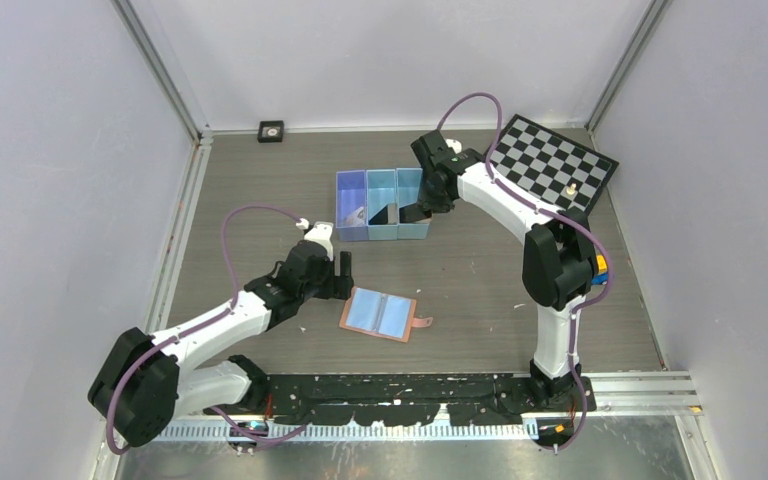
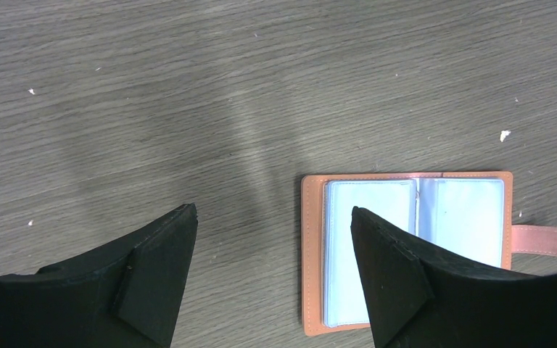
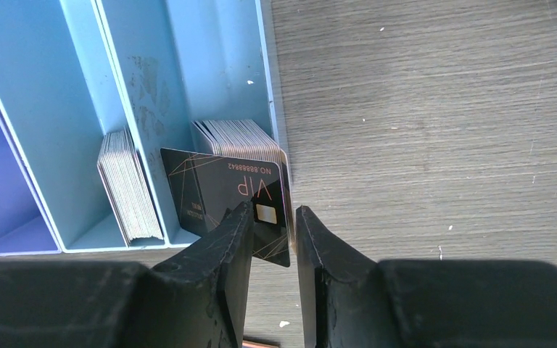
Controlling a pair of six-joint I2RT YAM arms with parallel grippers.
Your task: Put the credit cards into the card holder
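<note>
The card holder lies open at the front middle, pink with clear sleeves. My left gripper is open above its left side, nothing between the fingers. My right gripper is at the right light-blue compartment of the organiser, its fingers part way apart at a black credit card that leans out over the compartment's front. Whether they touch or hold that card I cannot tell. More stacked cards stand in the neighbouring compartment.
A checkerboard lies at the back right, partly beside the right arm. A small black box is at the back left. The table between organiser and holder is clear.
</note>
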